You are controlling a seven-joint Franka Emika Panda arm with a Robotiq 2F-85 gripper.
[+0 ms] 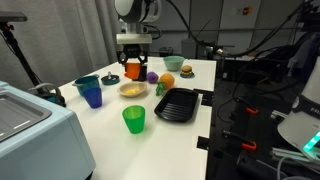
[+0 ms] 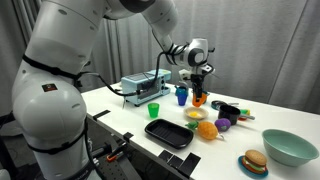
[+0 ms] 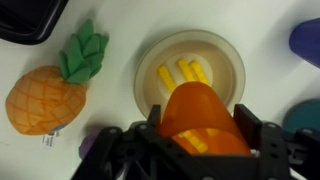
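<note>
My gripper [image 1: 132,57] is shut on an orange cup [image 1: 132,71] and holds it raised over a pale yellow plate [image 1: 131,91]. In the wrist view the cup [image 3: 208,108] sits between the fingers and covers the plate's lower part. Several yellow pieces [image 3: 183,72] show on the plate [image 3: 150,70] beyond the cup. More yellow shows against the cup's near side; I cannot tell whether it is in or on the cup. From the second exterior view, the cup [image 2: 199,100] hangs just above the plate [image 2: 190,115].
A pineapple [image 3: 42,102] lies beside the plate. Around it stand a blue cup [image 1: 93,98], a green cup [image 1: 134,120], a black tray [image 1: 178,104] and a light blue toaster oven [image 1: 45,140]. Farther off are a burger [image 2: 255,161] and a green bowl [image 2: 290,146]. In the first exterior view, the front of the table is clear to the right of the toaster oven.
</note>
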